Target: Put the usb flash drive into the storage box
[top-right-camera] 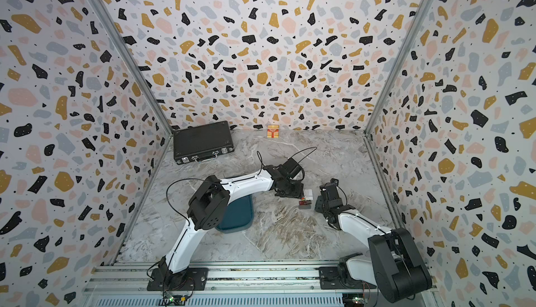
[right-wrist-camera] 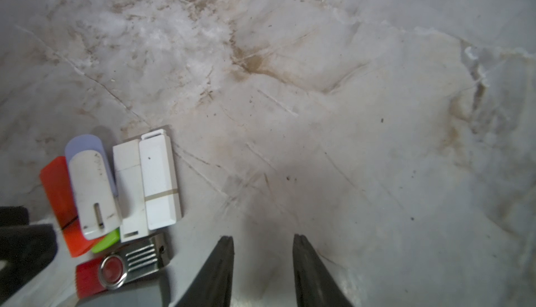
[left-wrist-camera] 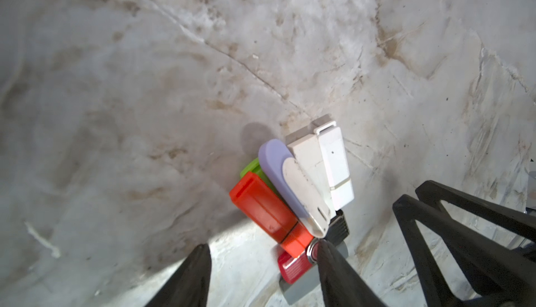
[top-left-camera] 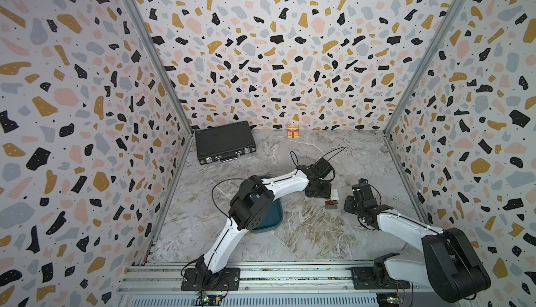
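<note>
Several USB flash drives lie bunched together on the marble table. In the left wrist view I make out a red drive (left-wrist-camera: 268, 209), a lavender-and-white drive (left-wrist-camera: 296, 187), white drives (left-wrist-camera: 335, 164) and a red-and-black drive (left-wrist-camera: 296, 263), with a bit of green and a grey piece. My left gripper has its fingers apart near the red end of the bunch, holding nothing that shows. My right gripper stands open over bare table, right of the drives. The blue storage box (top-right-camera: 237, 217) is partly hidden under the left arm.
A black briefcase (top-left-camera: 225, 141) lies at the back left, with a small red-and-yellow box (top-left-camera: 293, 131) at the back wall. Both grippers are close to the drives, one on each side. The table at the back right is clear.
</note>
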